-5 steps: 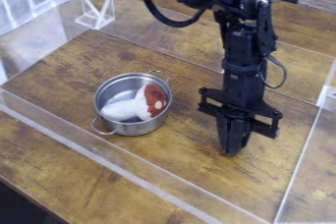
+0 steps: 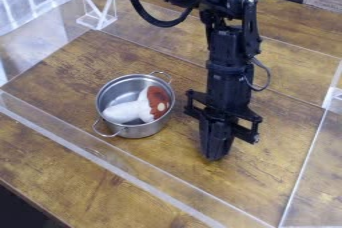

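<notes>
The black arm hangs from the top centre, its gripper [image 2: 214, 144] low over the wooden table, right of a steel pot [image 2: 112, 95]. Whether the fingers are open or shut is hard to make out, and nothing can be seen clearly between them. Inside the pot lie a white object [image 2: 128, 109] and a red object with pale spots [image 2: 158, 101].
The wooden table [image 2: 154, 177] is clear in front and at the left. Transparent panels run along its front and right sides. A small white stand [image 2: 96, 14] is at the back left.
The gripper has shifted slightly left, toward the pot, and turned a little. The pot and its contents have not moved.
</notes>
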